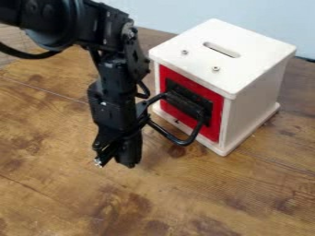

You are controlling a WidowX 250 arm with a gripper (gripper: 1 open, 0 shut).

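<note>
A black robot arm hangs down on the left, its gripper (116, 157) low over the wooden table (74, 203), left of a white wooden box (246, 83). The gripper looks shut, with nothing visible between its fingers. The box has a slot and small metal fittings on top, and a red front face (212, 129) carrying a black panel at its middle. A black loop, a cable or handle, runs in front of that face close beside the arm; where it attaches is unclear.
The table's front and left are bare wood. A pale wall stands behind the box. A black cable arches at the upper left.
</note>
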